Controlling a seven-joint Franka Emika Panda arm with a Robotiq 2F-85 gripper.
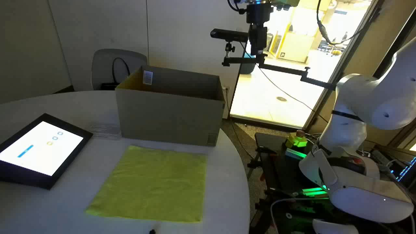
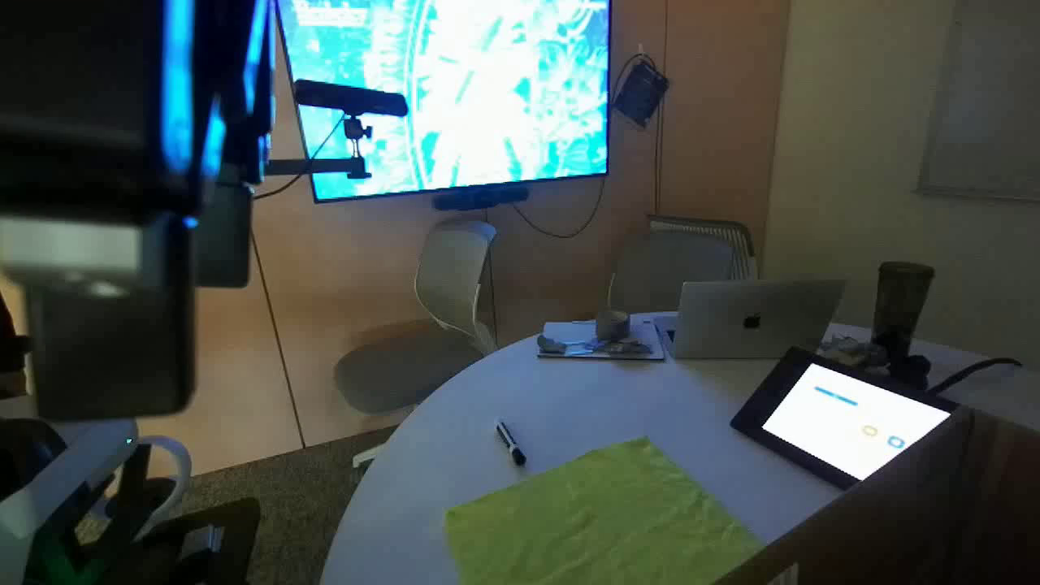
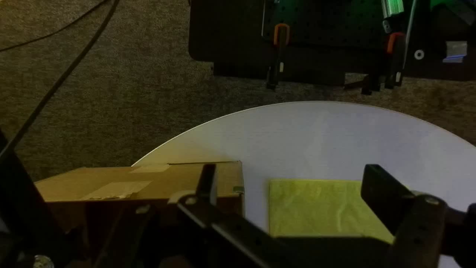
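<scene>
My gripper stands open in the wrist view, its dark fingers wide apart with nothing between them. It hangs high above the table, clear of everything on it. A yellow-green cloth [image 1: 156,185] lies spread nearly flat on the round white table [image 1: 228,183]. Behind it, in exterior view 1, stands an open-topped cardboard box [image 1: 171,117]; its inside bottom is hidden. A black-and-white marker [image 2: 509,444] rests on the table beside the cloth in exterior view 2. Only the marker's dark tip [image 1: 152,231] shows at the lower edge of exterior view 1.
Left of the cloth sits a tablet-like screen [image 1: 45,148] on a black stand. A laptop [image 2: 756,320], a dark tumbler [image 2: 899,302] and a tray [image 2: 595,353] with small items occupy the far side. Bare table surrounds the marker.
</scene>
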